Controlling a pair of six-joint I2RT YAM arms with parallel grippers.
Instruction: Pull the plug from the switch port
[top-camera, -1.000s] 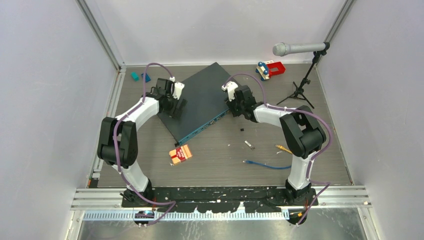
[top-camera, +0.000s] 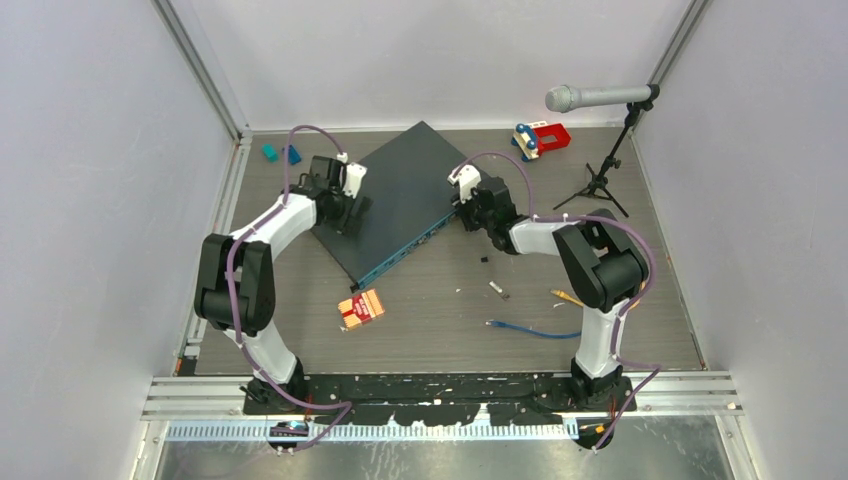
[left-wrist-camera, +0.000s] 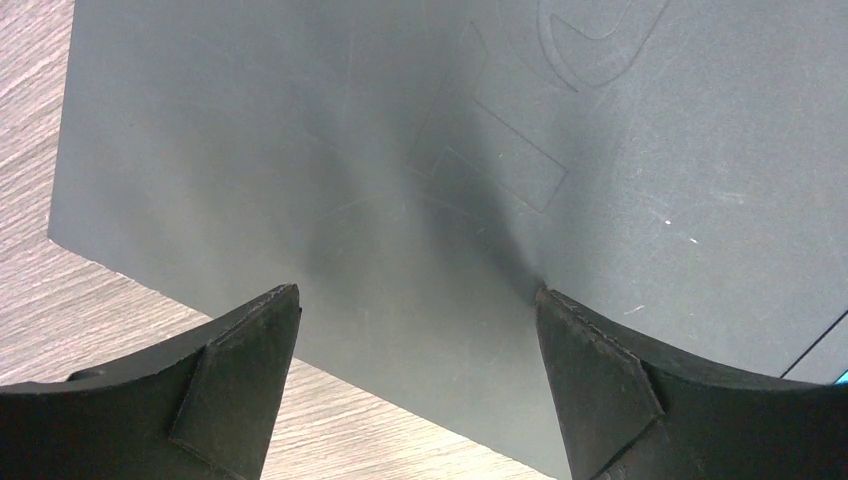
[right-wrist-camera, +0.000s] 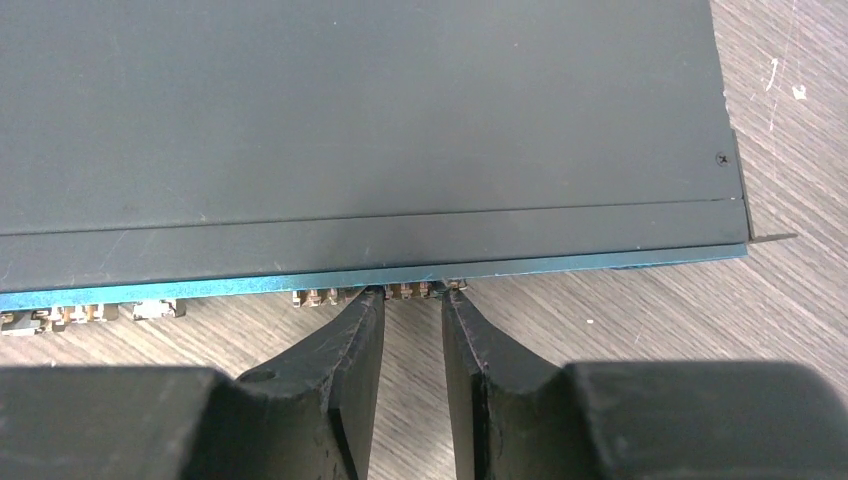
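The dark grey switch (top-camera: 410, 170) lies angled in the middle of the table, its blue port edge (right-wrist-camera: 560, 262) facing toward the lower right. My left gripper is over its top panel, fingers apart with nothing visible between them. My right gripper is at the port edge, its fingertips a little apart and partly tucked at the edge over a row of metal port parts (right-wrist-camera: 315, 298). A plug between those fingertips cannot be made out clearly.
A toy (top-camera: 540, 138) and microphone stand (top-camera: 600, 180) are at the back right. A food packet (top-camera: 360, 308) lies at the front left, blue cable (top-camera: 530, 330) and small pieces at the front right. Blue blocks (top-camera: 290, 154) sit at the back left.
The switch has shifted slightly up-left in the top view. My right gripper has moved slightly right; the left arm has barely moved.
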